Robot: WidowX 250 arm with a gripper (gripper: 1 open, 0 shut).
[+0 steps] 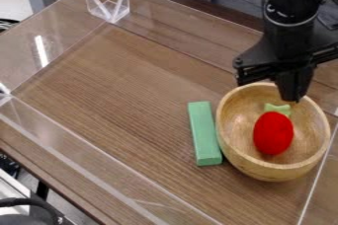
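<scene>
A round wooden bowl [250, 156] sits on the table at the right, holding a red rounded object [272, 134] and a small light-green piece behind it. A flat green block [205, 134] lies just left of the bowl, outside it. My black gripper [290, 89] hangs over the back part of the bowl, its lower tips above the green piece. Whether its fingers are shut or slightly apart is hard to see; nothing held shows between them.
The wooden table [106, 91] is mostly clear at left and centre. A clear plastic container [109, 4] stands at the back left. Black cables lie at the lower left.
</scene>
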